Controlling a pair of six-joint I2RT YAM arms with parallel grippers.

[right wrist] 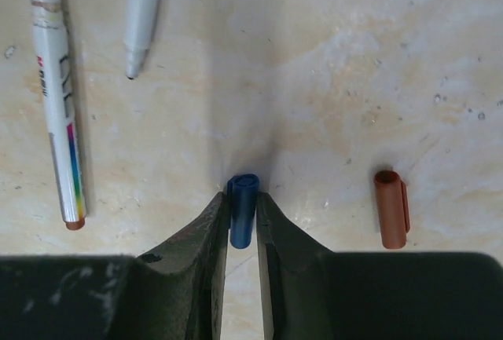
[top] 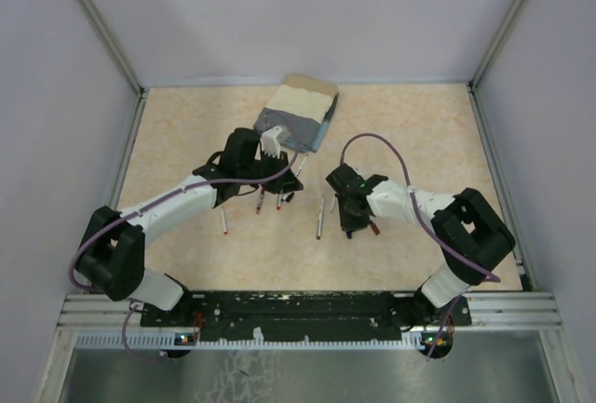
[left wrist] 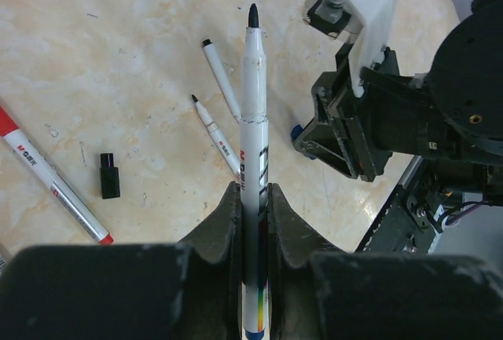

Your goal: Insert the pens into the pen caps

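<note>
In the left wrist view my left gripper is shut on a white pen (left wrist: 254, 128). The pen points away from the gripper, its black tip bare and its far end blue. A small blue cap (right wrist: 244, 210) sits between the fingers of my right gripper, which is still closing on it, with the hollow end facing outward. From above, the cap (top: 349, 234) shows just below the right gripper, close over the table. The left gripper (top: 296, 185) is farther back and to the left; pen and cap are apart.
Two uncapped pens (left wrist: 222, 77) (left wrist: 216, 136) lie mid-table. A brown cap (right wrist: 391, 208) lies right of the blue one. Left lie a black cap (left wrist: 109, 177) and a red-capped pen (left wrist: 59, 185). A folded cloth (top: 298, 110) is at the back; the back right is clear.
</note>
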